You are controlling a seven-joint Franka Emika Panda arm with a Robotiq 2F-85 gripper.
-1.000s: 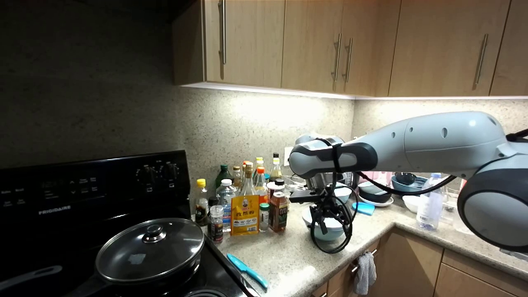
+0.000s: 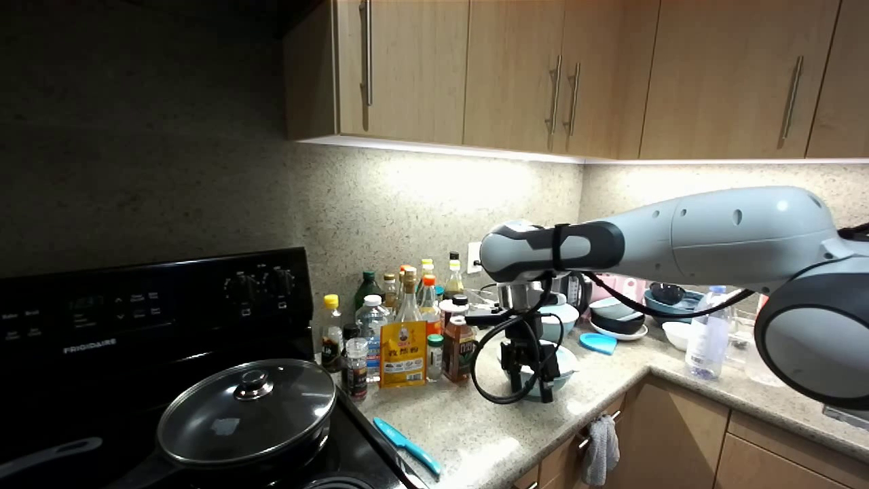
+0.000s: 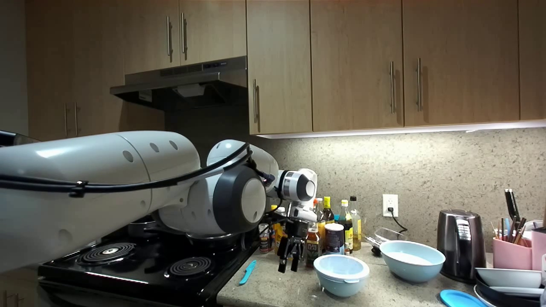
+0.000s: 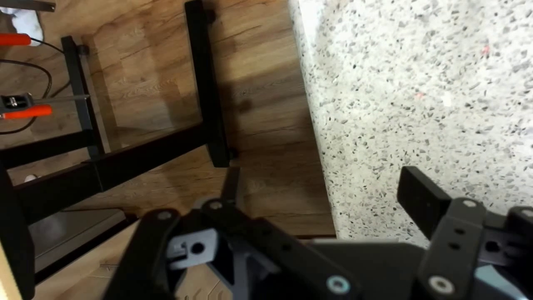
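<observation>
My gripper is open over the countertop's front edge, its black fingers (image 4: 423,200) wide apart with nothing between them. In exterior view 2 the gripper (image 3: 288,265) hangs above the counter, left of a light-blue bowl (image 3: 341,283) with a pale translucent cover. Exterior view 1 has the gripper (image 2: 531,392) in front of that bowl (image 2: 563,373), partly hiding it. A turquoise knife (image 2: 407,447) lies on the counter beside the stove; exterior view 2 also shows the knife (image 3: 248,272), left of the gripper.
Several bottles and a yellow packet (image 2: 403,354) crowd the wall side. A lidded pan (image 2: 248,411) sits on the stove. Farther right are an open blue bowl (image 3: 413,259), a kettle (image 3: 461,245) and stacked dishes. Bare counter lies between knife and covered bowl.
The gripper has turned at the wrist, and its fingers now show apart in exterior view 1. Its cable loop has swung left. The arm has shifted slightly; the counter objects look unmoved.
</observation>
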